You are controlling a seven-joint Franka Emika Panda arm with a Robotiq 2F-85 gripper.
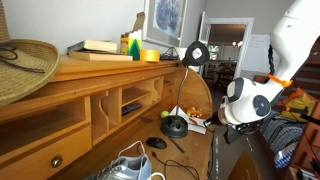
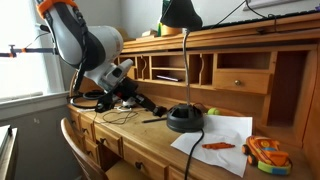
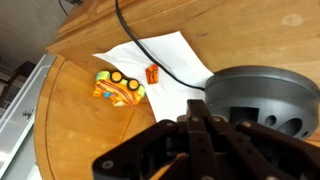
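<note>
My gripper [image 2: 160,111] is shut, with nothing showing between its fingers, and hangs over the desk's front side to the left of the lamp in exterior view 2. A dark round lamp base [image 2: 185,118] stands on the wooden desk. White paper [image 3: 170,50] lies beside it, with a small orange-red piece [image 3: 152,74] on top. Next to the paper sits an orange toy [image 3: 120,88] with green and yellow parts. In the wrist view the fingers [image 3: 196,108] come up from the bottom, left of the lamp base.
A black cord [image 3: 140,42] crosses the paper. A computer mouse [image 1: 156,142] and a light blue-grey shoe with white laces [image 1: 128,166] lie on the desk in exterior view 1. Wooden cubbies [image 1: 132,97] run along the back, with books [image 1: 100,47] on the shelf above.
</note>
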